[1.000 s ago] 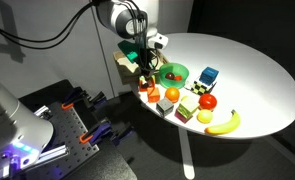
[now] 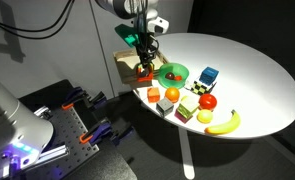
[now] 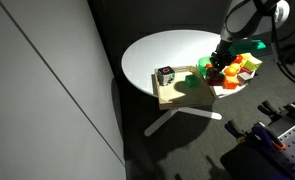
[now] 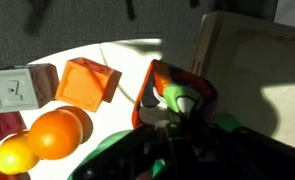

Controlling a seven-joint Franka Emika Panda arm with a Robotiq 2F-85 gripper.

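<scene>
A red-orange block (image 2: 144, 72) with dark and blue edges is held in my gripper (image 2: 143, 65), raised a little near the table's edge. In the wrist view the block (image 4: 149, 98) shows only partly; a pale green and white shape lies over its middle and the dark fingers hide the rest. The gripper is shut on it. The open cardboard box (image 3: 187, 100) is right beside the block, its wall (image 4: 209, 45) close by in the wrist view. Whether the block is over the box or just outside it, I cannot tell.
An orange cube (image 4: 87, 83), a grey cube (image 4: 22, 88) and an orange ball (image 4: 55, 133) lie near the edge. Beside them is a green bowl (image 2: 174, 74) with red pieces. A blue block (image 2: 209, 75), a red piece (image 2: 208, 102) and a banana (image 2: 224, 124) lie farther right.
My gripper has risen and shifted slightly left in the exterior view, and the red-orange block has come up with it. The other objects have stayed where they were.
</scene>
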